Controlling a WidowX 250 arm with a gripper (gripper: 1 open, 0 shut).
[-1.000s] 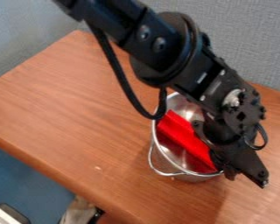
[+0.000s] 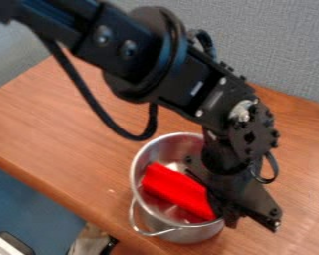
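Note:
A silver metal pot point(image 2: 155, 157) with a wire handle stands on the wooden table, lower middle of the camera view, holding a red rectangular block point(image 2: 174, 188). My black gripper point(image 2: 239, 207) is down at the pot's right side, partly over and inside it, beside the red object's right end. The gripper looks shut; whether anything is between its fingers is hidden.
The wooden table point(image 2: 56, 115) is clear to the left and behind the pot. Its front-left edge drops to a blue surface, with a white object point(image 2: 3, 245) at the bottom left. A grey wall stands behind.
My arm and the pot, with the red object in it, have moved left and toward the front of the table.

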